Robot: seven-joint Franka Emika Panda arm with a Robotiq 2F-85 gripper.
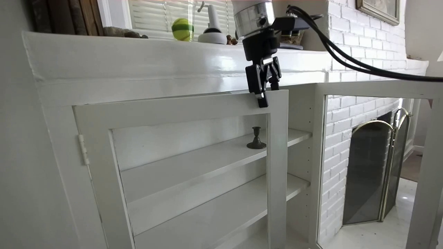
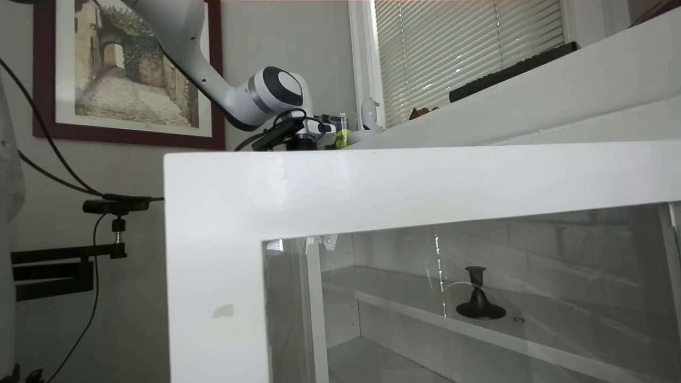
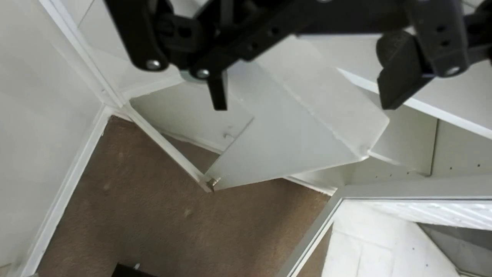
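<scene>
The left cabinet door (image 1: pixel 277 166), white-framed with a large pane, stands ajar, its free side swung outward. My black gripper (image 1: pixel 268 94) is at the door's top edge near the free corner. One finger (image 1: pixel 262 99) hangs in front of the frame and the other reaches behind it. In the wrist view the gripper has its fingers wide apart, with the door's top corner (image 3: pixel 341 108) between them. Whether either finger touches the door cannot be told. In exterior view 2, a white door frame hides the fingertips.
A dark candlestick (image 1: pixel 256 140) stands on the upper shelf inside. The right door (image 1: pixel 423 166) is swung open. Above the cabinet, the ledge (image 1: pixel 178 54) holds a yellow-green ball (image 1: pixel 181 29) and a white device (image 1: pixel 212 35). Black cables (image 1: pixel 353 64) trail from the arm.
</scene>
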